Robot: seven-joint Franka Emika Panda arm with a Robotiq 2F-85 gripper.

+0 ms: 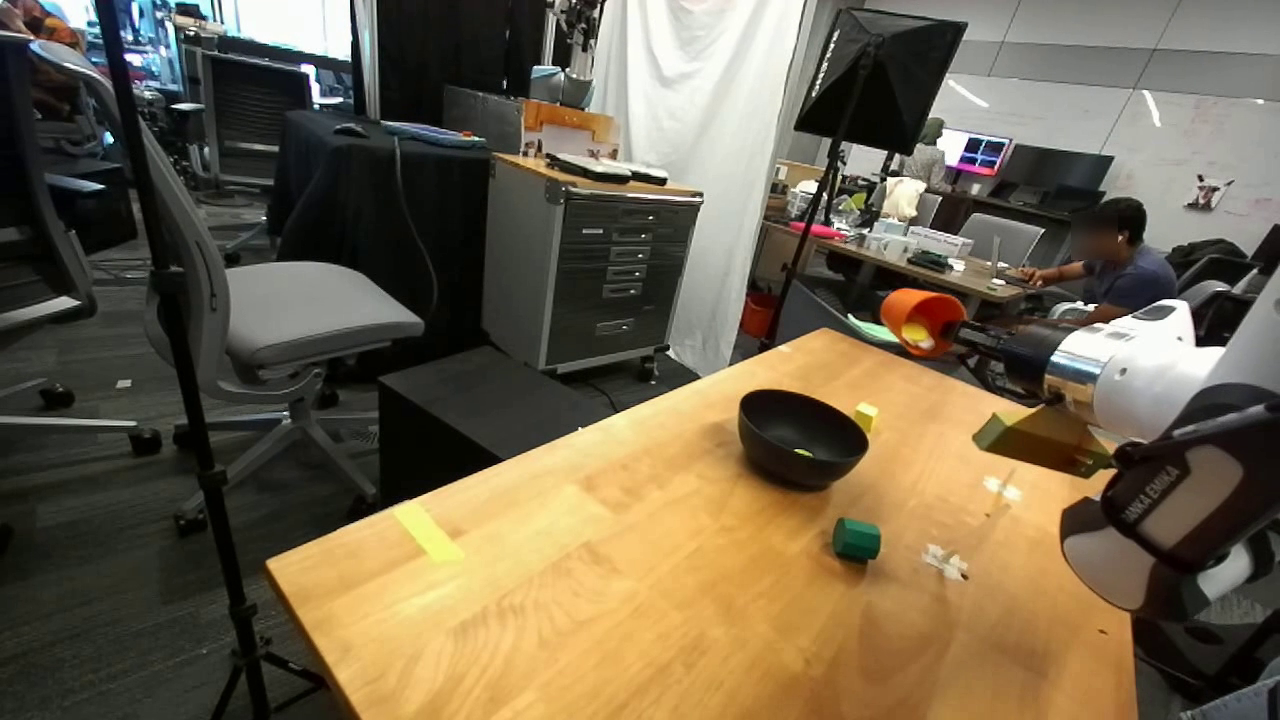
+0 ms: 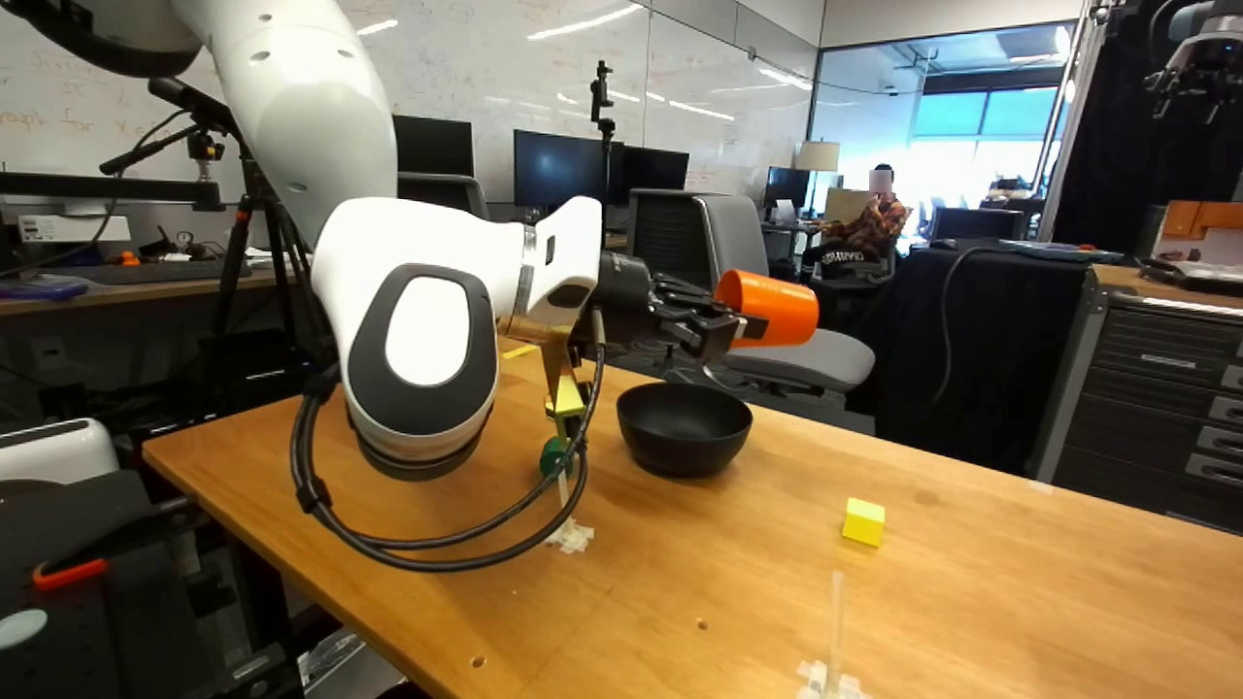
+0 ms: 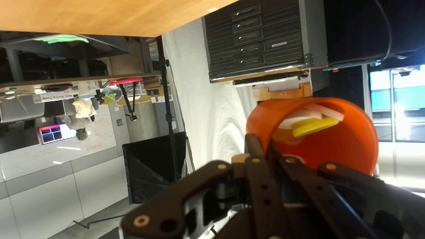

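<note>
An orange cup is held in the air above the table, tipped on its side, and my gripper is shut on its rim. In the wrist view the orange cup has yellow and white pieces inside it. Below, a black bowl stands upright on the table, apart from the cup. A small yellow-green bit shows in the bowl. In exterior view 2 the cup hangs higher than the bowl and to its right.
A yellow cube and a green block lie on the wooden table near the bowl. Tape patches mark the surface. The table's left part is clear apart from a yellow tape strip.
</note>
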